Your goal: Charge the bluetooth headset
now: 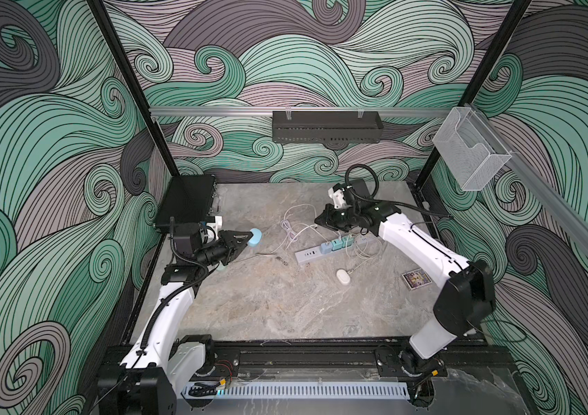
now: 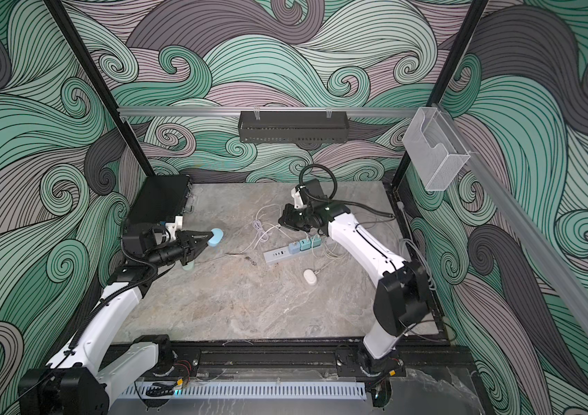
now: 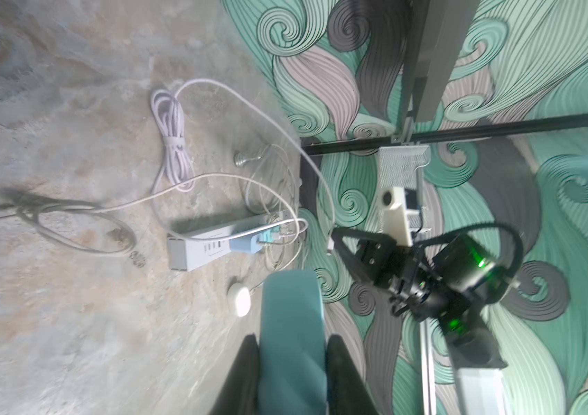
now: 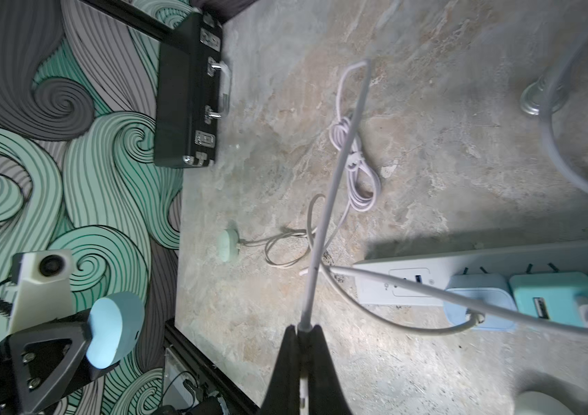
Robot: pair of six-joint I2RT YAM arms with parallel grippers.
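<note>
The light blue headset case [image 3: 292,332] is clamped in my left gripper [image 1: 248,238], held up over the left part of the table. In the right wrist view it shows at the left edge as a rounded case [image 4: 115,328]. My right gripper is shut on a thin white cable [image 4: 335,186], near its end, above the table behind the power strip [image 1: 309,256]. The cable's tip lies between the fingers, so its connector is mostly hidden. A wide gap separates the two grippers. Whether the case has a port facing the cable cannot be seen.
Blue and teal chargers [image 4: 562,301] sit in the power strip, with loose cables around it. A tied cable bundle [image 4: 356,162] lies behind. A white round charger [image 1: 343,276] and a patterned box [image 1: 416,278] lie toward the right. The front middle is clear.
</note>
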